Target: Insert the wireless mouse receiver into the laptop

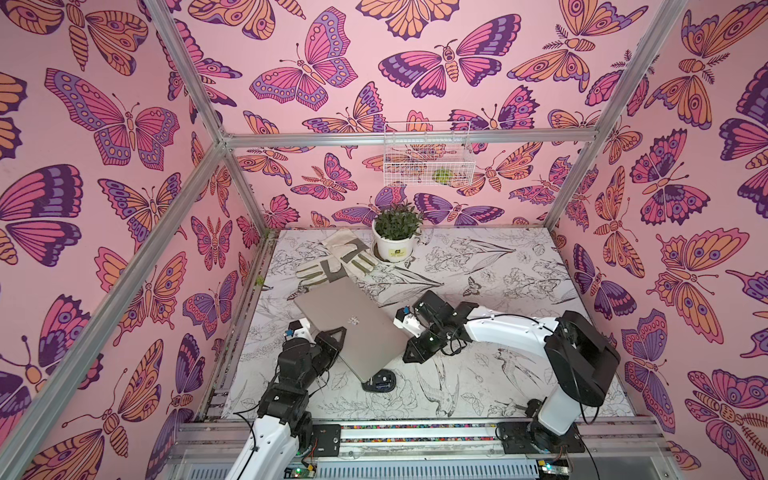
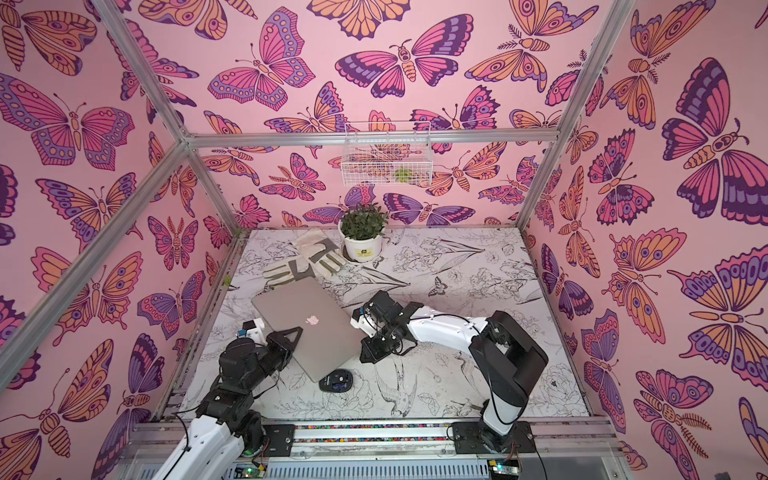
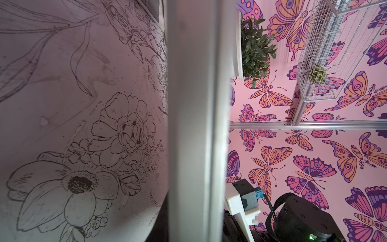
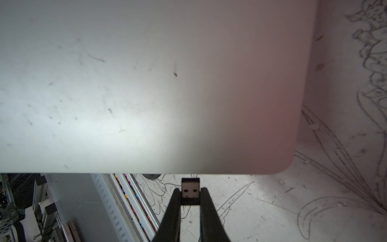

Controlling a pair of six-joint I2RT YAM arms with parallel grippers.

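The closed grey laptop (image 1: 360,324) is tilted across the table. My left gripper (image 1: 340,336) is shut on its near left edge; in the left wrist view the laptop's edge (image 3: 195,121) runs upright through the middle, hiding the fingertips. In the right wrist view my right gripper is shut on the small USB receiver (image 4: 190,188), its metal plug pointing toward the camera side. Just above the receiver in that view lies the laptop's straight edge, near its rounded corner. Whether receiver and laptop touch, I cannot tell. The port does not show.
A black mouse (image 1: 380,381) lies by the laptop's near corner. Behind the laptop are work gloves (image 1: 340,257) and a potted plant (image 1: 394,232). A wire basket (image 1: 428,164) hangs on the back wall. The table's right side is clear beyond my right arm.
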